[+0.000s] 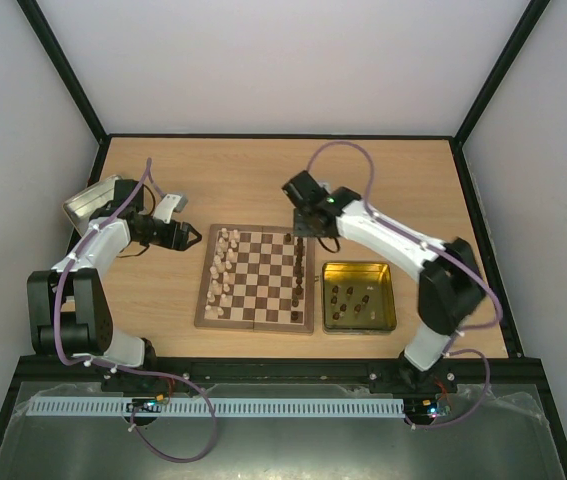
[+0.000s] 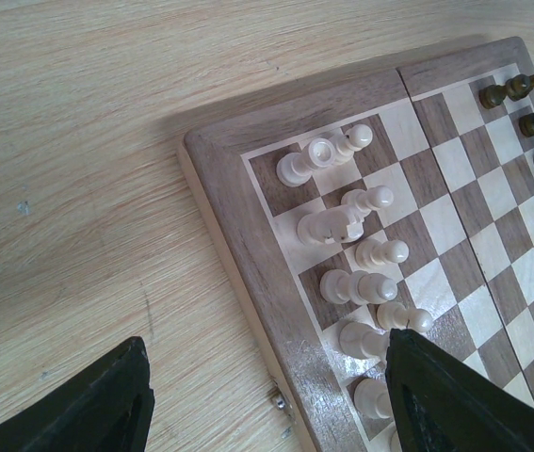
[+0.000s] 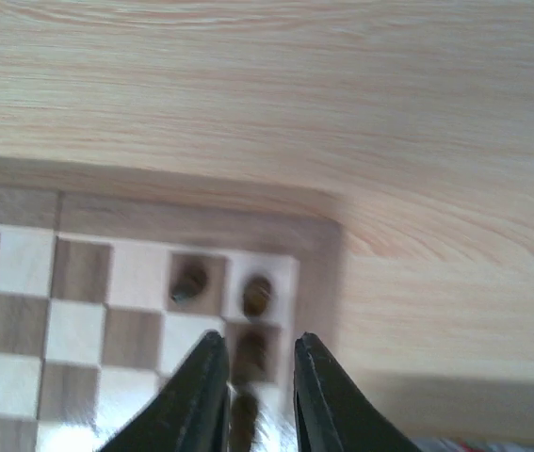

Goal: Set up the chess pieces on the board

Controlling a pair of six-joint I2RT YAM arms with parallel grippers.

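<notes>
The chessboard [image 1: 233, 323] carries white pieces [image 2: 328, 224] along its left side and dark pieces [image 1: 296, 290] along its right. At the far right corner, a dark pawn [image 3: 188, 282] stands on a dark square beside a dark rook [image 3: 256, 296] on the corner square. My right gripper is above that corner, open slightly, with nothing held between its fingers; dark pieces show below it, blurred. Left of the board, my left gripper hangs open and empty over bare table.
A gold tray [image 1: 394, 300] right of the board holds several loose dark pieces [image 1: 365, 299]. Behind the left arm stands a silver tray [image 1: 78, 208]. Bare table [image 1: 223, 180] lies beyond the board.
</notes>
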